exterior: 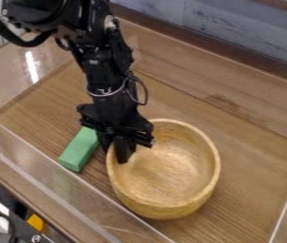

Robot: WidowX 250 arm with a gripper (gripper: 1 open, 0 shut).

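Observation:
My black gripper [120, 149] reaches down to the left rim of a light wooden bowl [172, 190] in the middle of the tray, shut on that rim; the fingertips are partly hidden against it. A green block [78, 152] lies on the wooden floor just left of the bowl, partly behind the gripper.
The wooden tray floor [229, 104] is clear behind and to the right of the bowl. Clear walls run along the near left and right edges. A grey plank wall [222, 38] stands at the back.

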